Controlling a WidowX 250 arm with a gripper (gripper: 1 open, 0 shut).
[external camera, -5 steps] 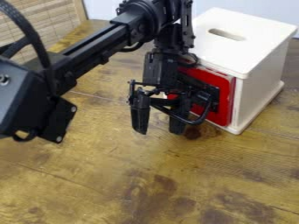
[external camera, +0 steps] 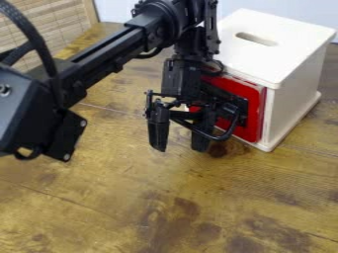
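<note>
My gripper hangs low in the centre of the camera view, its two dark fingers spread apart and pointing down near the floor, with nothing visible between them. It sits in front of a white box that has a slot in its top and a red front face. The gripper and wrist cover much of the red face, so whether they touch it cannot be told.
The wooden floor is clear in the foreground and at the left. A light woven panel stands at the upper left. The arm spans the top left.
</note>
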